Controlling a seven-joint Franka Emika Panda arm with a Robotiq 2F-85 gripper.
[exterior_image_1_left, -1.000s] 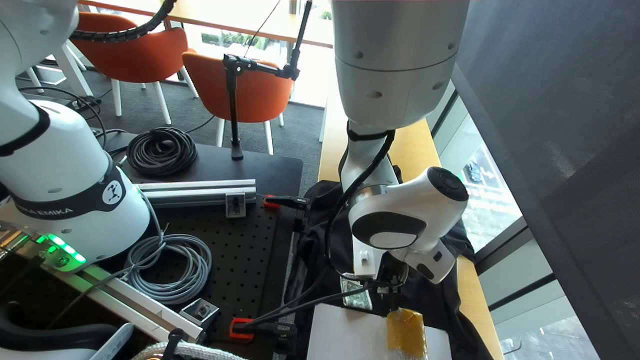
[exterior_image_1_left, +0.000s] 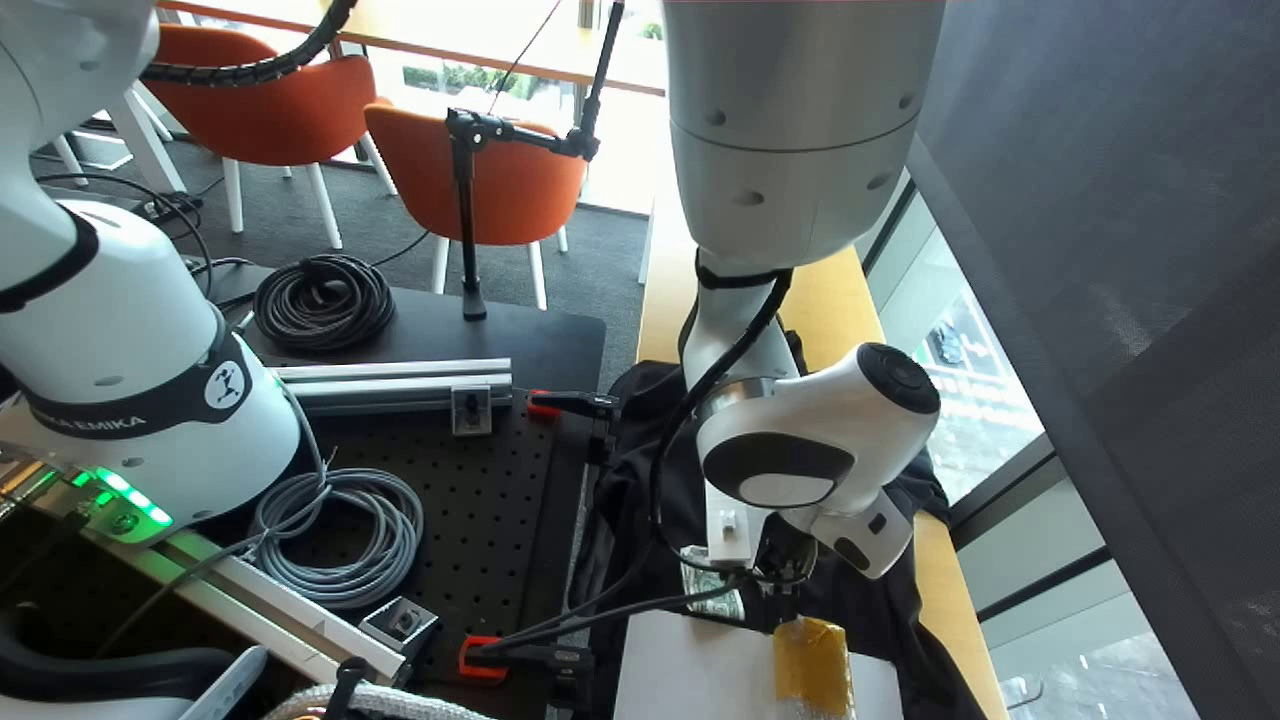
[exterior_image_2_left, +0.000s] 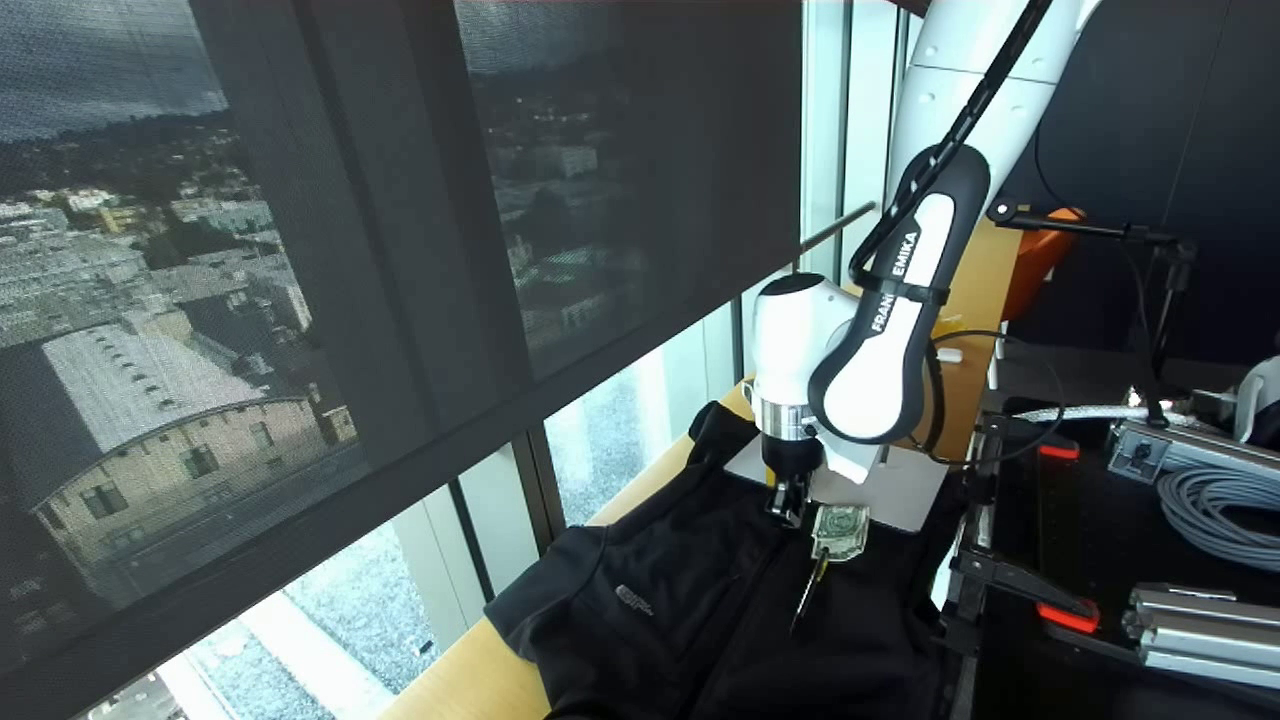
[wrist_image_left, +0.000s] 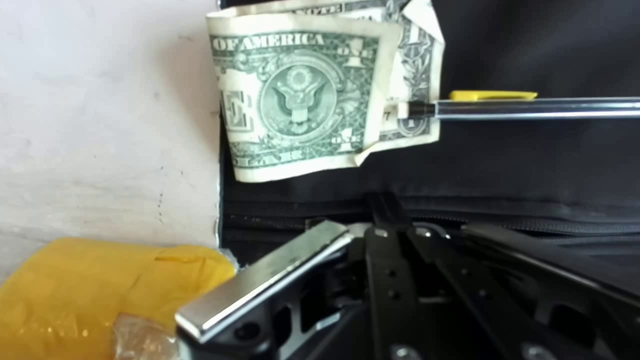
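A folded dollar bill (wrist_image_left: 300, 102) lies on the black jacket (wrist_image_left: 528, 162), its left end at or over the edge of a white board (wrist_image_left: 108, 120). Across the bill's right end rests the tip of a clear pen (wrist_image_left: 540, 108) with a yellow clip. My gripper is shut with nothing showing between its fingers. It is in front of the bill in the wrist view, beside a zip of the jacket. From the second exterior view, the gripper (exterior_image_2_left: 787, 510) hangs just left of the bill (exterior_image_2_left: 841, 529), apart from it.
A yellow taped packet (wrist_image_left: 108, 288) sits on the white board, close to the gripper in the wrist view. A window and blind (exterior_image_2_left: 648, 216) run along one side. Clamps with red pads (exterior_image_1_left: 483, 658) and coiled cables (exterior_image_1_left: 342, 534) occupy the neighbouring black table.
My arm's hand has shifted slightly downward in the first exterior view. The bill, the board and the yellow packet look unmoved.
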